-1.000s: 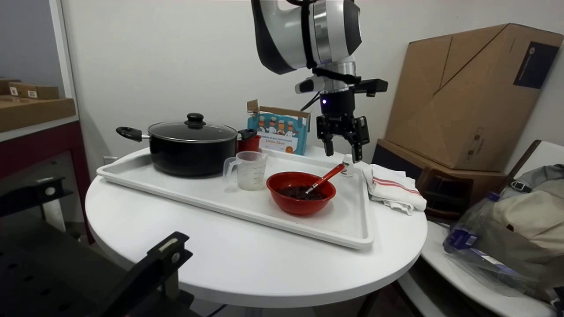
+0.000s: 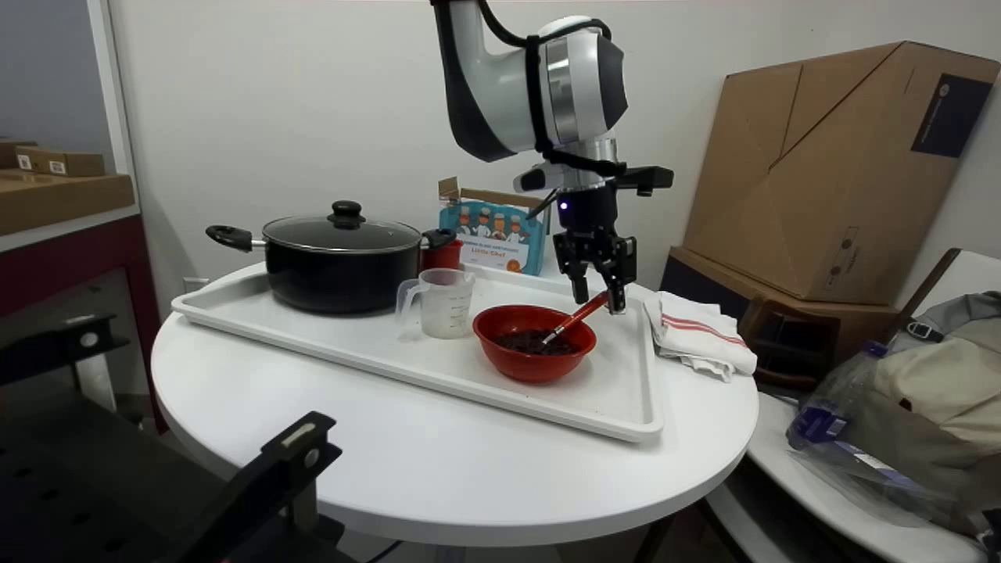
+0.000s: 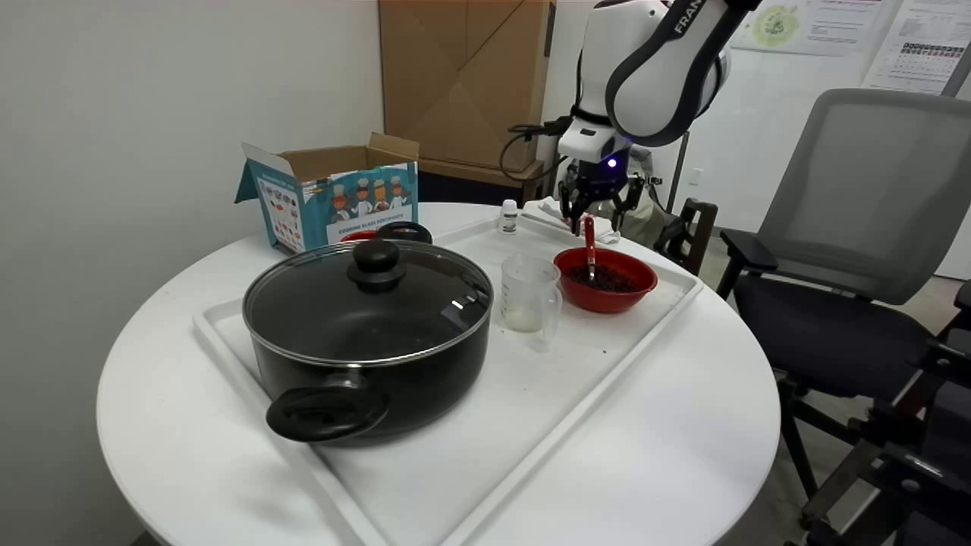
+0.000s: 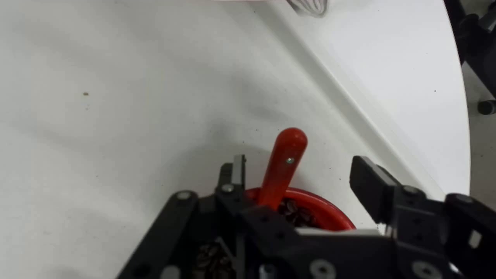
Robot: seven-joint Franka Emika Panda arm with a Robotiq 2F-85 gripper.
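A spoon with a red handle leans in a red bowl that holds dark beans. Around the upper handle my gripper stands part open, pointing down. In the wrist view the handle rises between the two fingers, close to the left one and well clear of the right one. Whether the left finger touches it I cannot tell. Much of the bowl is hidden behind the gripper there. From the other side, the bowl rests on the tray with the spoon's handle upright.
A clear measuring cup stands beside the bowl on the white tray. The lidded black pot takes up the tray's far end. A small white bottle and a folded towel are near the gripper.
My gripper has come down and slightly left, from above and right of the handle to around it. The bowl and spoon look unmoved.
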